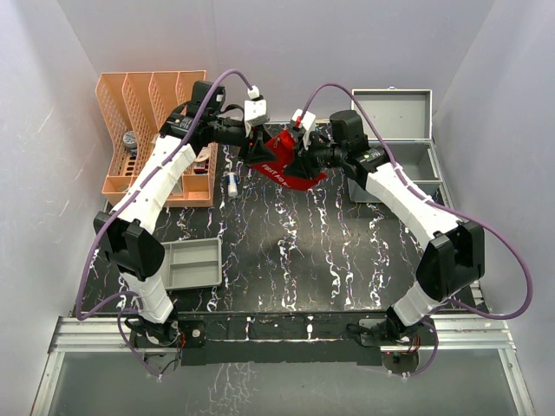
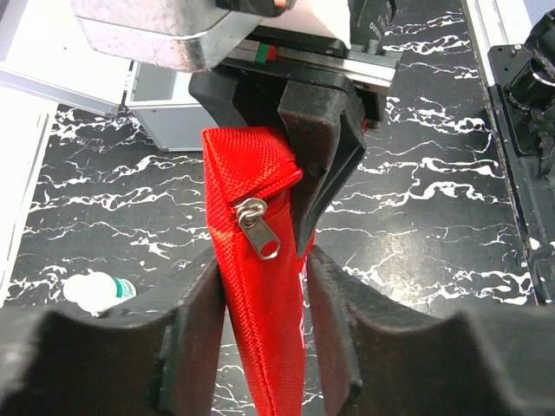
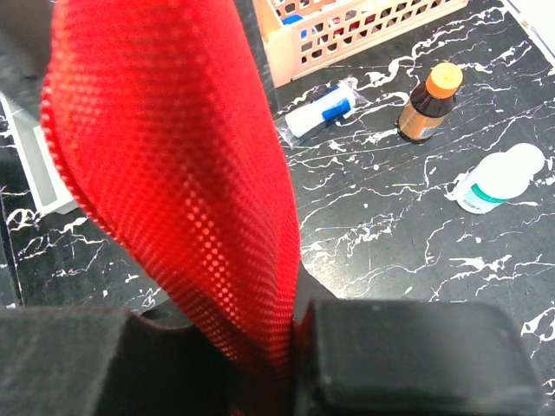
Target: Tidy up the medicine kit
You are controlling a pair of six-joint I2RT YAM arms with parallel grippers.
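Observation:
A red zippered first-aid pouch hangs above the table between my two grippers. My right gripper is shut on its right side; dark fingers press the fabric in the right wrist view. In the left wrist view, the fingers of my left gripper stand on either side of the pouch's narrow edge, just below the metal zip pull. They are very close to the red fabric, and whether they grip it cannot be told. The grey medicine case stands with its lid up at the right rear.
An orange divided organizer fills the left rear. A grey tray lies at front left. Standing or lying on the marble table are a brown bottle, a white bottle and a wrapped roll. The front middle is clear.

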